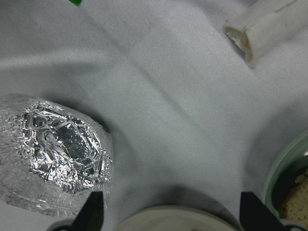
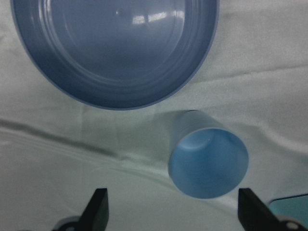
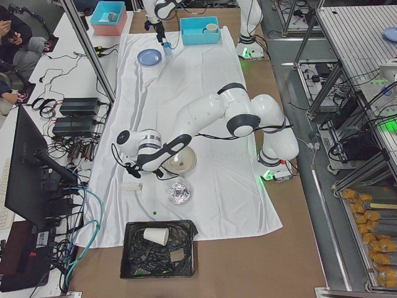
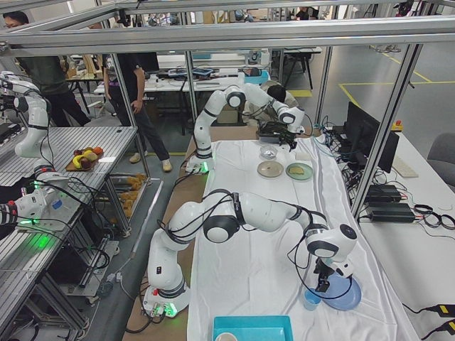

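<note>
My left gripper hangs open over the cloth, among a foil-lined clear cup (image 1: 62,149), a beige plate (image 1: 175,216), a green bowl (image 1: 284,163) with bread-like food in it and a white tube-like piece (image 1: 269,26). My right gripper is open above a light blue cup (image 2: 207,163), which stands beside a blue plate (image 2: 115,53). Nothing shows between either gripper's fingers.
A black lined bin (image 3: 133,248) with a white cup inside sits at the left arm's end of the table. A turquoise box (image 4: 252,325) lies at the other end. The middle of the cloth is mostly clear.
</note>
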